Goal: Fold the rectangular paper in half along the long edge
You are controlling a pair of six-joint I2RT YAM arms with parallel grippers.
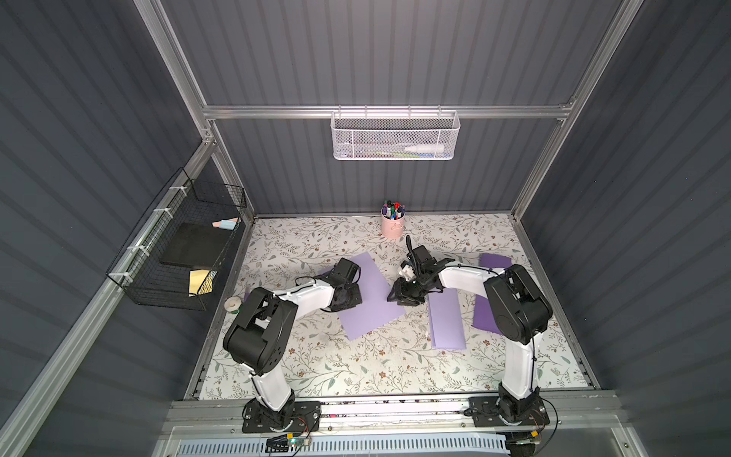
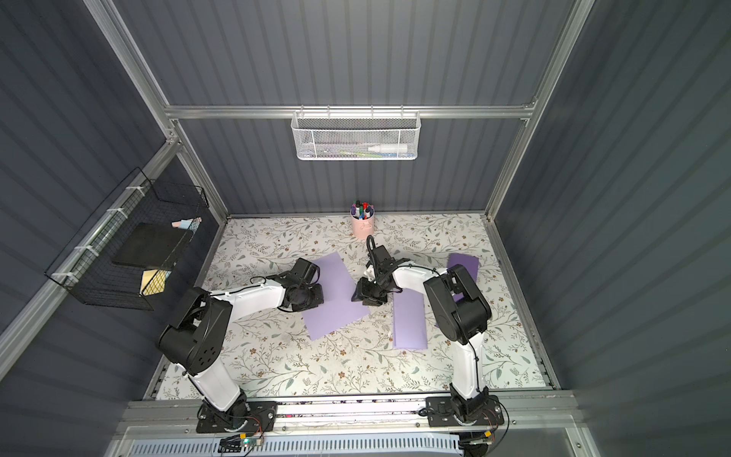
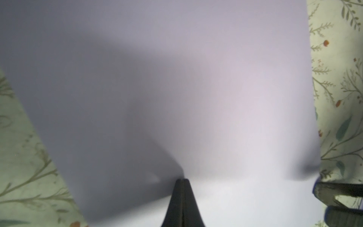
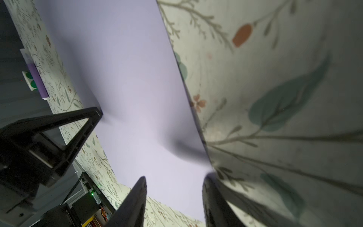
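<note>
A flat light purple paper (image 1: 374, 301) lies askew at the table's centre, and it fills much of the left wrist view (image 3: 196, 98). My left gripper is shut, its tips pressed on the paper's surface with nothing visible between them. My right gripper is part open at the paper's right edge (image 4: 170, 128), its fingertips low beside or on the sheet; whether any paper is between them is unclear.
A stack of light purple paper (image 1: 447, 323) and a darker purple sheet (image 1: 485, 312) lie to the right. A pen cup (image 1: 392, 227) stands at the back. The table (image 1: 380, 365) is clear at the front middle.
</note>
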